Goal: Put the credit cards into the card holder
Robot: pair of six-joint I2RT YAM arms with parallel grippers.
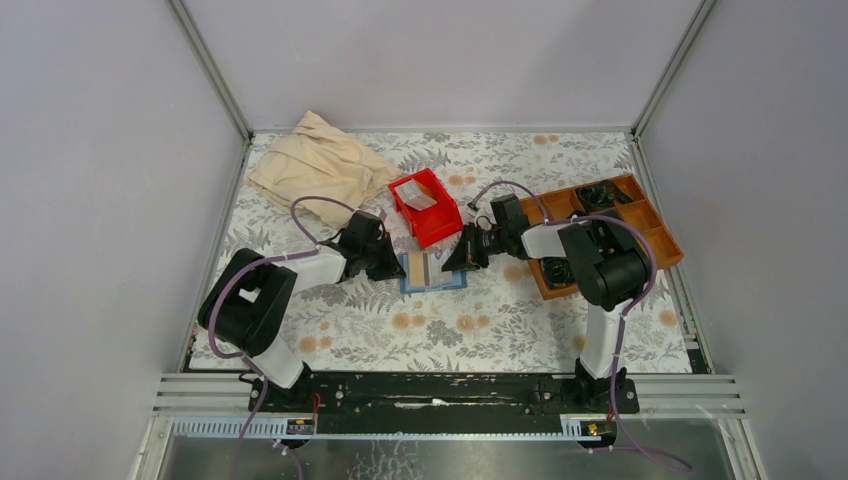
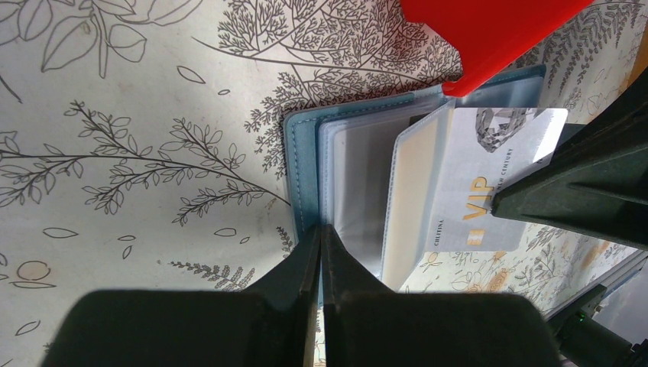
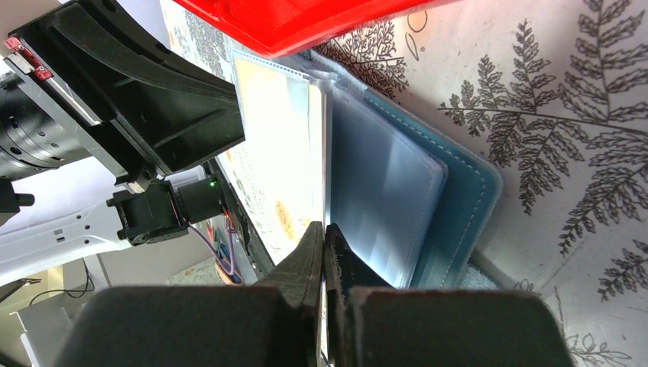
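Note:
The blue card holder [image 1: 430, 283] lies open at the table's centre, its clear sleeves [image 3: 382, 191] showing. My left gripper is shut on the holder's left sleeve edge. From the right, my right gripper is shut at an upright sleeve page [image 3: 279, 130]. A silver VIP card [image 2: 481, 176] is beside that page, held between the right gripper's fingertips.
A red bin [image 1: 430, 220] with a pale item inside sits just behind the holder. A beige cloth [image 1: 315, 165] lies back left, an orange compartment box [image 1: 650, 225] at right. The front table is clear.

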